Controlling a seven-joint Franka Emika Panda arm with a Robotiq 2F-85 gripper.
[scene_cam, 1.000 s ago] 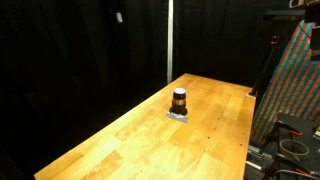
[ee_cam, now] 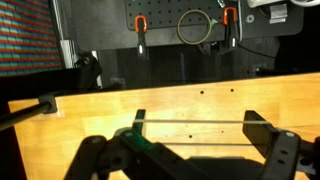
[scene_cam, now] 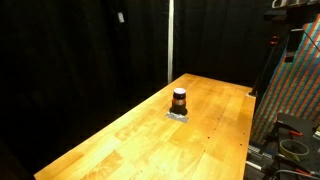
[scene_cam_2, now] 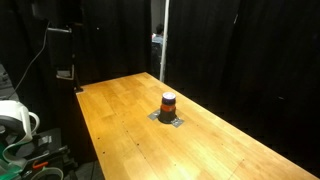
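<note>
A small dark cylinder with an orange-brown band and a pale top stands upright near the middle of the wooden table. Exterior view 2 shows the same cylinder with flat grey pieces at its base. My gripper is open; its two dark fingers stand wide apart at the bottom of the wrist view, with thin pale lines across the gap. It hangs over the table near its edge, away from the cylinder, which the wrist view does not show.
The wooden table is otherwise clear. Beside its edge, the wrist view shows a dark perforated panel with orange-handled tools and a looped cable. Black curtains surround the table.
Part of the dark arm has come further into exterior view 1 at the upper right, moving leftward. The cylinder and the table look unchanged.
</note>
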